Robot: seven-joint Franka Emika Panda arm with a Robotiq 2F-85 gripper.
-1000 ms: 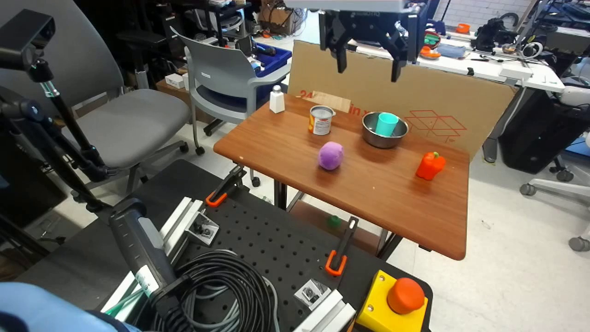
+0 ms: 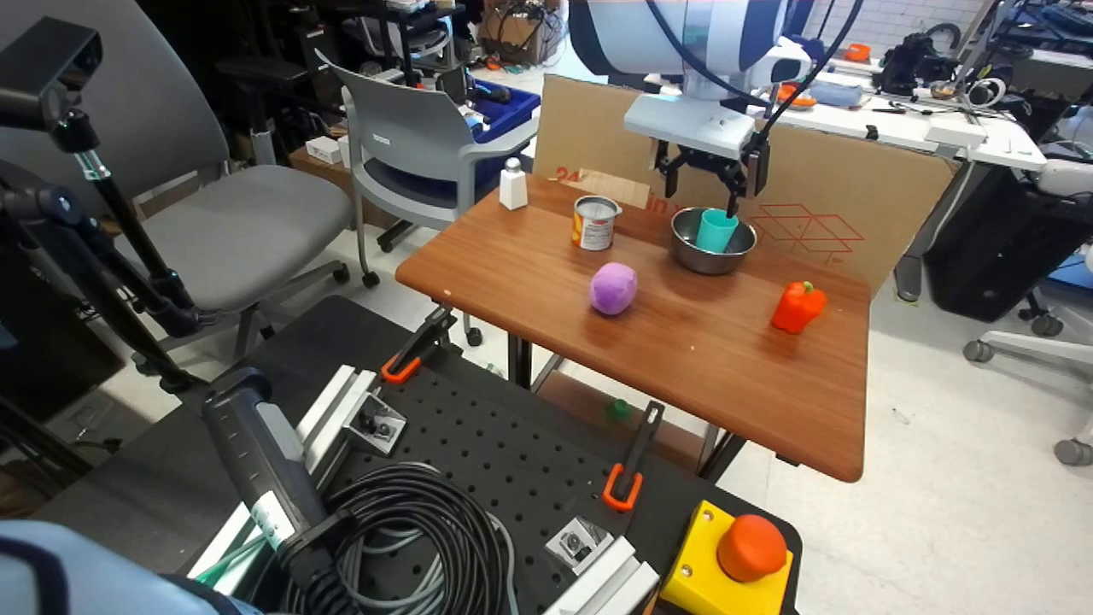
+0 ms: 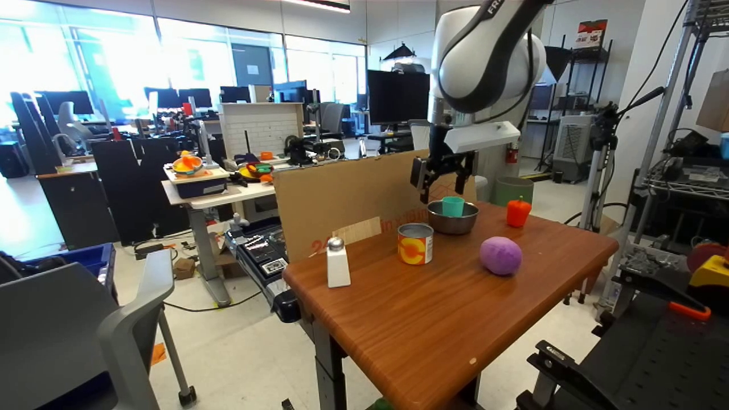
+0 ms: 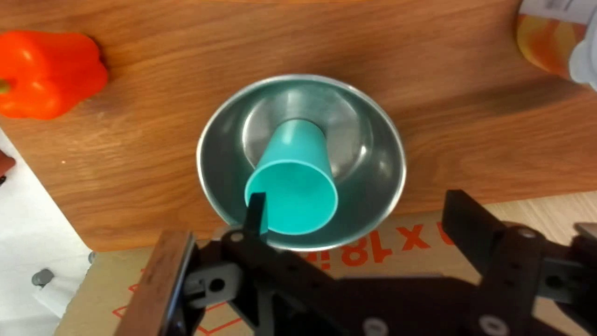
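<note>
A turquoise cup [image 4: 295, 151] stands upright inside a steel bowl [image 4: 382, 131], its mouth up. Over the bowl hangs my gripper [image 2: 703, 196], open with nothing between its fingers. One of the fingers [image 4: 256, 213] overlaps the cup's rim in the wrist view; the other lies beyond the bowl's rim there. Exterior view 2 shows the gripper [image 3: 442, 191] close above the cup [image 3: 452, 206]; whether they touch, I cannot tell.
The wooden table [image 2: 707, 348] also holds an orange pepper [image 2: 798, 307], a purple ball [image 2: 614, 288], a can [image 2: 594, 224] and a white shaker [image 2: 513, 185]. Cardboard [image 3: 342, 195] stands upright along the edge behind the bowl. The table's front right is clear.
My gripper has come down from high above the table to just over the bowl and has turned. Cup, bowl and the other table objects show no clear movement.
</note>
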